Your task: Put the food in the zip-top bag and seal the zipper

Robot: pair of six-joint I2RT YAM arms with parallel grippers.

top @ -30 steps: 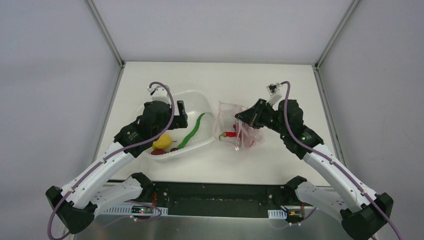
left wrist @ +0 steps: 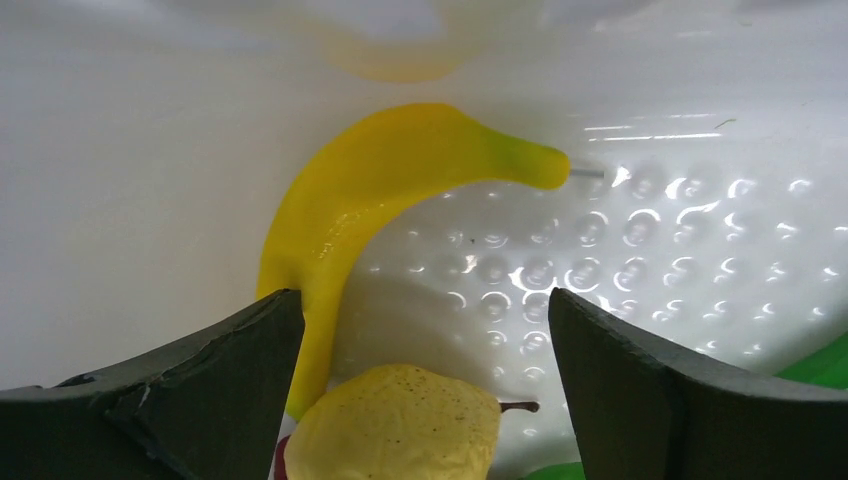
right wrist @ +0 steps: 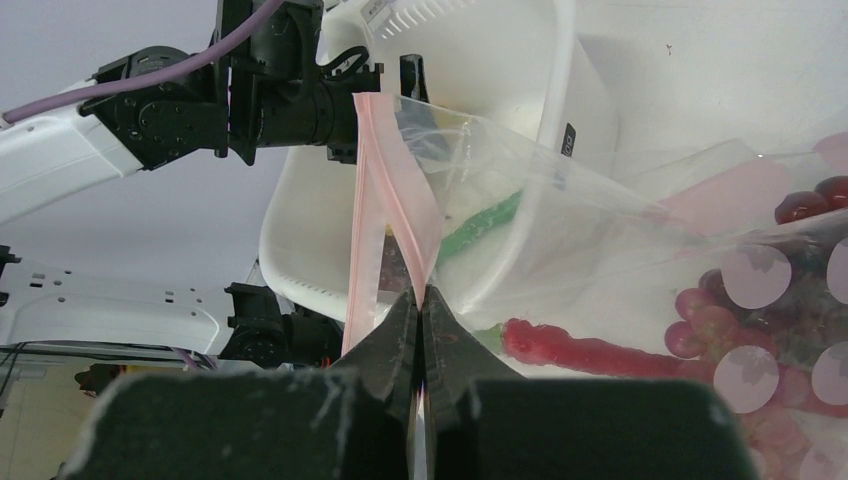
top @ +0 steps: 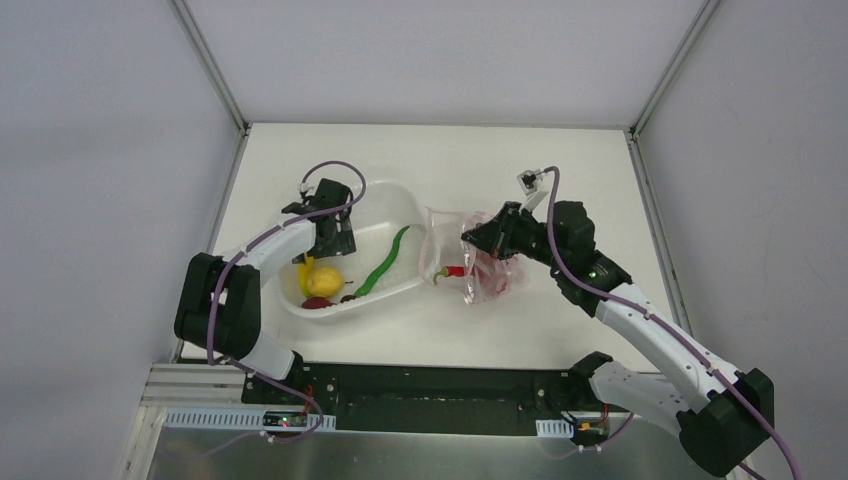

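Over the left part of the white bin (top: 400, 285), my left gripper is open, with nothing held. Below it a curved yellow banana (left wrist: 340, 215) lies along the bin wall, one finger overlapping its edge in the left wrist view. A yellow pear-like fruit (left wrist: 395, 430) rests beside the banana's lower end. My right gripper is shut on the pink zip rim of the clear bag (right wrist: 590, 240), which it holds up. Inside the bag lie a red chili (right wrist: 590, 352) and dark red grapes (right wrist: 715, 325).
A long green pepper (top: 383, 262) lies diagonally in the bin, and a dark red item (top: 316, 303) sits at its front. The bag stands close to the bin's right side. White table (top: 480, 150) is clear behind both.
My left gripper has swung to the left over the bin, above the banana, which now shows beside it. The right gripper and bag rim have shifted slightly left.
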